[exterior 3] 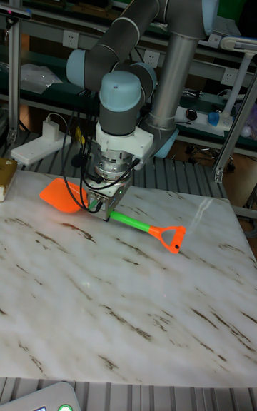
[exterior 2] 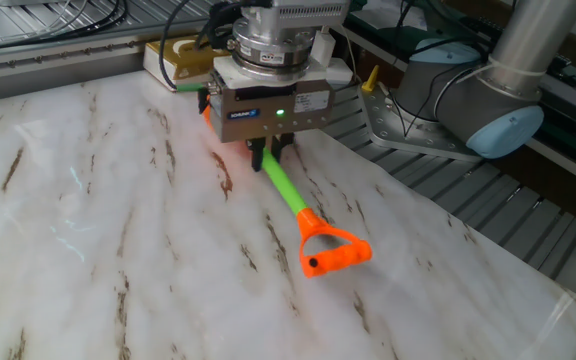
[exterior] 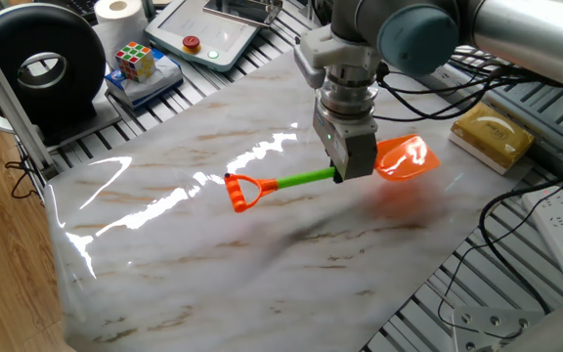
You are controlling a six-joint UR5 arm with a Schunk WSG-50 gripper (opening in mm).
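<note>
A toy shovel (exterior: 304, 178) has a green shaft, an orange D-shaped handle (exterior 2: 335, 256) and an orange blade (exterior: 406, 158). My gripper (exterior 2: 267, 160) points down and is shut on the green shaft, with a dark finger on either side of it. In the first exterior view a soft shadow lies apart from the shovel, so it is held above the marble-patterned table (exterior: 213, 284). The third exterior view shows the blade (exterior 3: 63, 195) on the left and the handle (exterior 3: 168, 238) on the right. The gripper body covers the shaft's blade end.
A yellow box (exterior: 493, 133) sits beyond the blade at the table's edge. Past it lie a white power strip (exterior: 561, 227) and loose black cables. A Rubik's cube (exterior: 135, 61) rests on a blue-and-white pack off the far left edge. Most of the tabletop is bare.
</note>
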